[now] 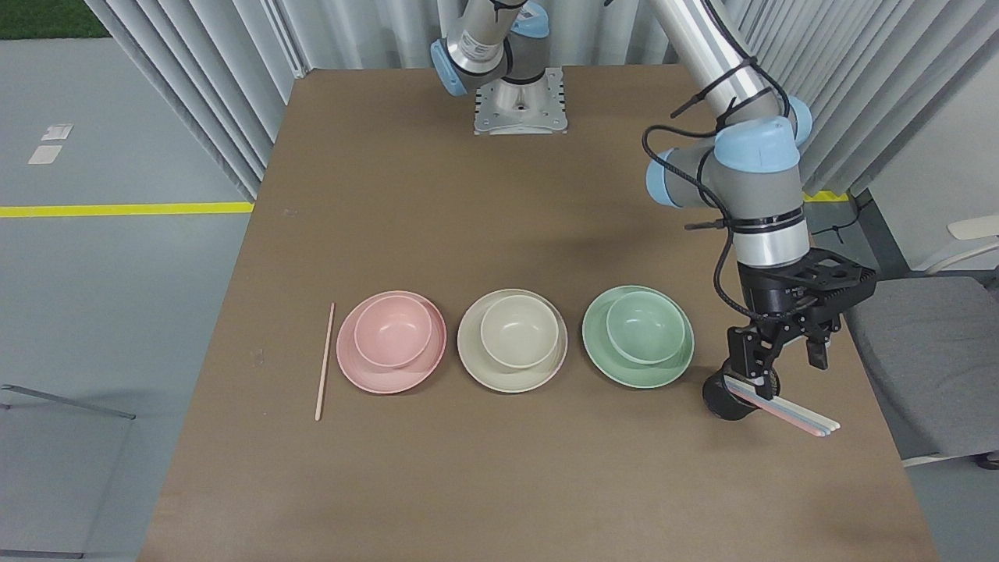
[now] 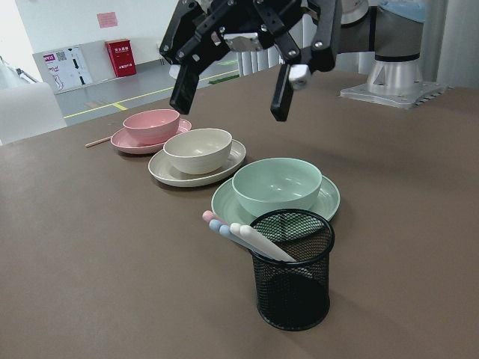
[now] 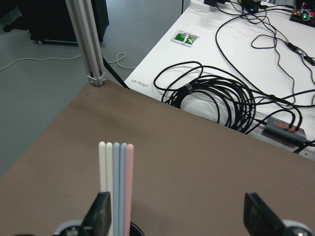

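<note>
My gripper (image 2: 233, 108) stands open above the black mesh cup (image 2: 292, 292), over its rim area, with nothing seen held between its fingers. Pastel chopsticks (image 1: 787, 410) in white, blue and pink lean out of the cup; the wrist view shows them (image 3: 116, 182) near the left finger. Left of the cup are a green bowl (image 1: 645, 327) on a green plate, a cream bowl (image 1: 519, 329) on a cream plate, and a pink bowl (image 1: 393, 329) on a pink plate. A single pale pink chopstick (image 1: 325, 361) lies left of the pink plate.
My own arm (image 1: 520, 98) is mounted at the back of the brown table (image 1: 515, 468). A grey chair (image 1: 927, 365) stands at the right. The table front is clear; a white desk (image 3: 236, 54) with coiled cables appears in the wrist view.
</note>
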